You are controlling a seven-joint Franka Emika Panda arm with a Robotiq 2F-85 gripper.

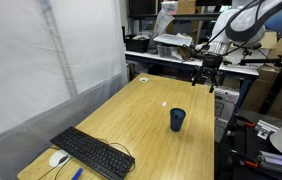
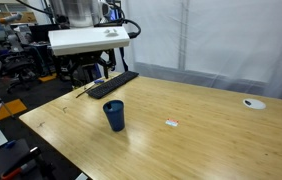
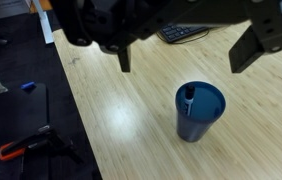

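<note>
A dark blue cup (image 1: 177, 119) stands upright on the wooden table; exterior view 2 shows the same cup (image 2: 114, 115) near the table's edge. Inside it, in the wrist view, leans a small dark and pale pen-like item (image 3: 189, 98). My gripper (image 1: 209, 82) hangs above the table's right side, higher than the cup and apart from it. Its fingers are spread wide in the wrist view, so the gripper is open and empty. There the cup (image 3: 198, 112) appears below the gap, towards the right finger.
A black keyboard (image 1: 93, 152) with a cable, a white mouse (image 1: 58, 158) and a blue marker (image 1: 77, 174) lie at the near left. A small pale item (image 2: 171, 123) and a white disc (image 2: 253, 104) rest on the table. Much of the wooden surface is bare.
</note>
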